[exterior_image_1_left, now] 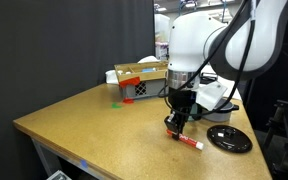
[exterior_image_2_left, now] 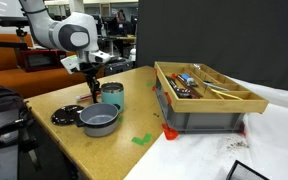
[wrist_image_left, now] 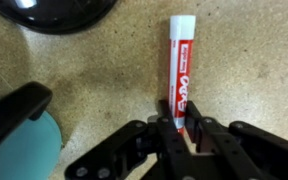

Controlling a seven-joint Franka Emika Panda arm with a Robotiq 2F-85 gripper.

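A red and white marker [wrist_image_left: 180, 65] runs up the middle of the wrist view, its white end pointing away from my gripper. The dark fingers [wrist_image_left: 165, 110] are shut on the marker near its other end, one on each side. From exterior view 1, the marker [exterior_image_1_left: 187, 141] shows low at the table's near side, slanting down to the right from under my gripper [exterior_image_1_left: 173, 131]. Whether it still touches the table cannot be told. The black parts of the gripper hide the marker's held end.
A black plate [exterior_image_1_left: 228, 139] lies right of the marker. Close by stand a grey pot [exterior_image_2_left: 99, 121] and a teal cup [exterior_image_2_left: 113, 93]. Farther back is a grey crate [exterior_image_2_left: 209, 118] with a wooden tray on top. The table's left part is clear.
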